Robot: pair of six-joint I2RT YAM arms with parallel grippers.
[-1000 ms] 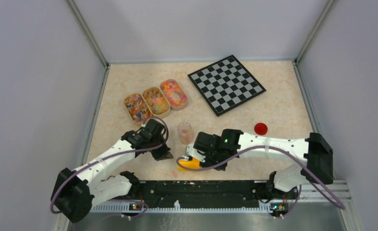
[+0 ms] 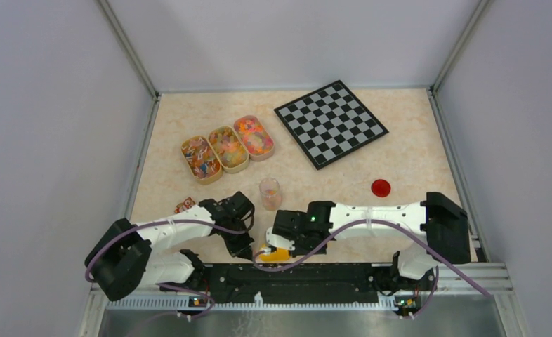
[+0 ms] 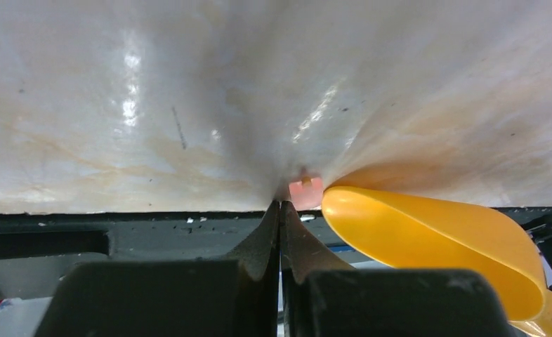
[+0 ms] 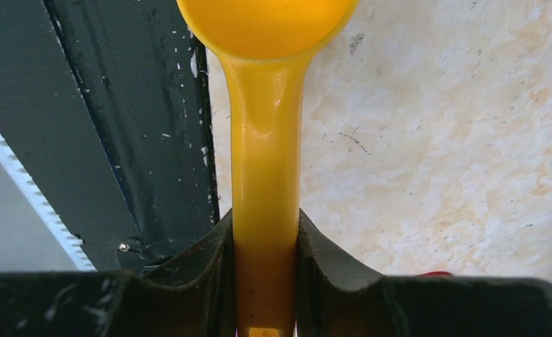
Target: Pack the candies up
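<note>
A small pink candy lies at the table's front edge, against the mouth of the yellow scoop. Just beside that candy, on its left in the left wrist view, are the tips of my left gripper, shut with nothing showing between them. My right gripper is shut on the handle of the yellow scoop, whose bowl looks empty in the part that shows. A clear jar with a little candy in it stands mid-table. Three tubs of candies stand at the back left.
A red lid lies on the right side. The chessboard takes up the back middle. A small reddish packet sits by the left arm. Past the table's front edge runs a black rail.
My left gripper has come forward and right, to the front edge beside the candy. The scoop, held in my right gripper, has moved towards the front edge and slightly left.
</note>
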